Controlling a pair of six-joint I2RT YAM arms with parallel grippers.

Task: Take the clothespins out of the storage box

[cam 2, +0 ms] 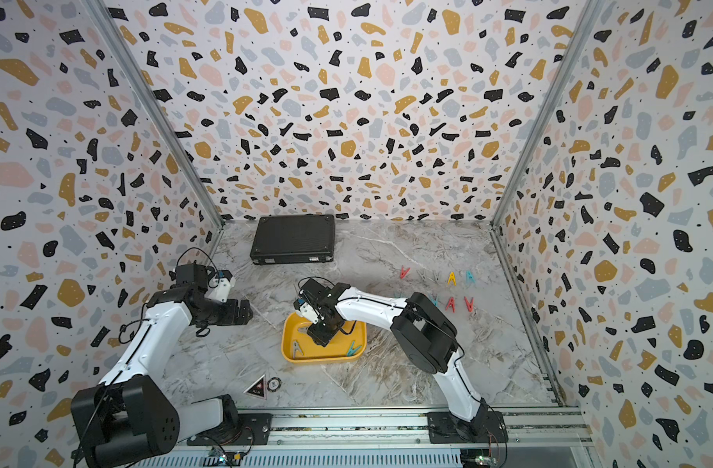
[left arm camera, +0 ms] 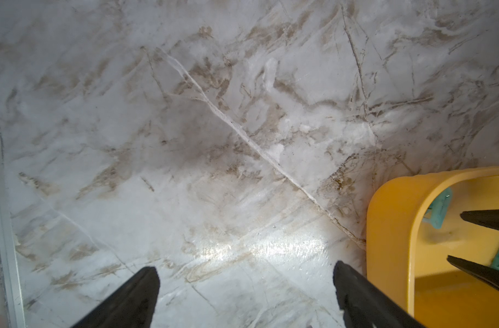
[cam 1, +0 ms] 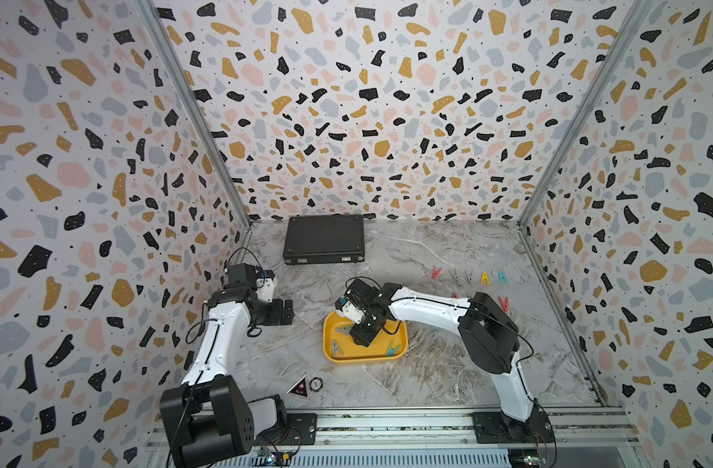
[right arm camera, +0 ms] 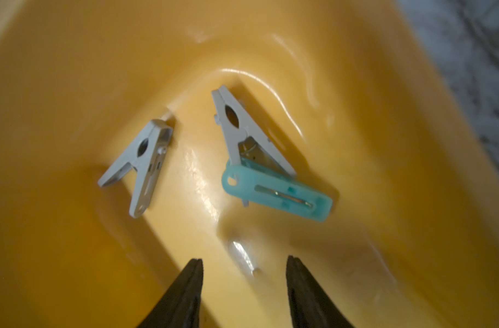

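Note:
Inside the yellow storage box [cam 1: 362, 359] my right gripper reaches in from above, open, with nothing between its fingers. In the right wrist view a teal clothespin [right arm camera: 276, 191] lies against a grey clothespin [right arm camera: 244, 125], partly covering it. Another grey clothespin [right arm camera: 142, 164] rests to their left, near the box wall. These pins lie beyond my fingertips, apart from them. From above, a grey pin [cam 1: 336, 348] shows at the box's front left and a teal pin [cam 1: 392, 350] at its front right. My left gripper stands open and empty over bare marble, left of the box.
On the right of the table lie several loose clothespins, among them a yellow one [cam 2: 451, 277] and a red one [cam 2: 468, 304]. A black case [cam 1: 323, 236] stands at the back. A triangular sign [cam 1: 298, 386] and a small ring [cam 1: 315, 383] lie at the front left.

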